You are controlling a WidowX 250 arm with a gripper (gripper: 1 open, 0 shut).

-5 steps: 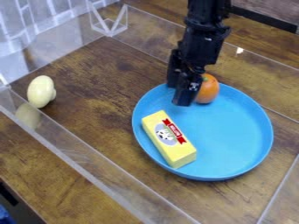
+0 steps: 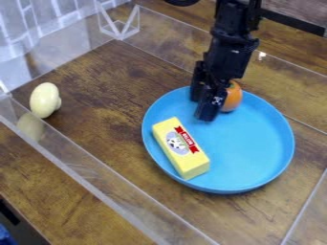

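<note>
A dark robot gripper (image 2: 215,94) reaches down from the top centre to the back of a blue plate (image 2: 243,153), just left of and partly in front of an orange ball (image 2: 231,95). The gripper appears open around or beside the ball; its exact contact is unclear. A yellow box (image 2: 181,150) with a red and white label lies on the left part of the plate.
A white egg-shaped object (image 2: 45,100) sits on the wooden table (image 2: 102,124) at the left, away from the plate. Clear rails border the table at the upper left and lower left.
The gripper has moved right, closer to the orange ball, and now covers more of it. The plate and yellow box have shifted slightly to the left and back.
</note>
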